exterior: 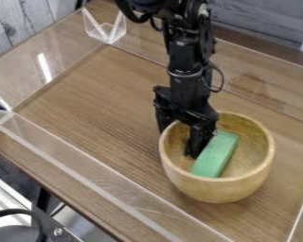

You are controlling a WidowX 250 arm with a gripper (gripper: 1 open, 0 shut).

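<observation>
A wooden bowl [253, 178] stands on the table at the lower right, holding a green oblong block [216, 153] that lies aslant along its right half. My black gripper [192, 137] reaches down from the top of the view into the bowl's left and back part, at the upper left of the green block. Its fingers are dark and overlap each other, so their state and anything between them cannot be made out.
The wooden table [91, 113] is clear on the left and behind the arm. Clear plastic panels run along the left and near edges. A black cable [27, 217] lies at the lower left.
</observation>
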